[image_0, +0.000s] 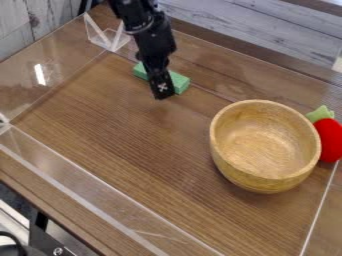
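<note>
My black gripper (155, 82) reaches down from the top of the camera view, open, its fingertips over a small green block (175, 80) on the wooden table. Whether the fingers touch the block cannot be told; the arm covers part of it.
A large light wooden bowl (263, 144) stands on the right. Beyond it, at the right edge, lies a red object (327, 141) with a green top. A clear wire-like item (104, 32) is at the back left. The table's (127, 160) front and left are clear.
</note>
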